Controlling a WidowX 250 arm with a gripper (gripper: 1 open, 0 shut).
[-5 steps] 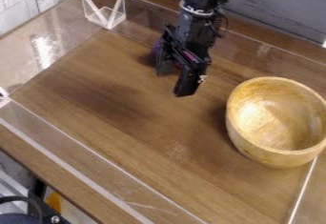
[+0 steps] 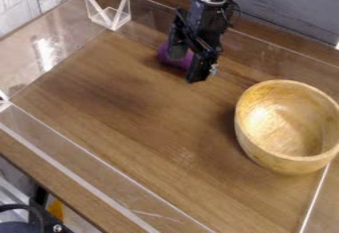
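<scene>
My black gripper (image 2: 188, 51) hangs from the top centre over the back of the wooden table (image 2: 133, 128), its fingers open. A purple object (image 2: 171, 56) lies just behind and left of the fingers, partly hidden by them; I cannot tell whether they touch it. A large light wooden bowl (image 2: 284, 128) sits at the right.
A clear-walled holder (image 2: 109, 14) stands at the back left. The middle and front of the table are clear. Transparent edging runs along the left side, and a wall closes off the back.
My gripper has moved up and slightly back from its lower position over the table, showing more of the purple object. The bowl has not moved.
</scene>
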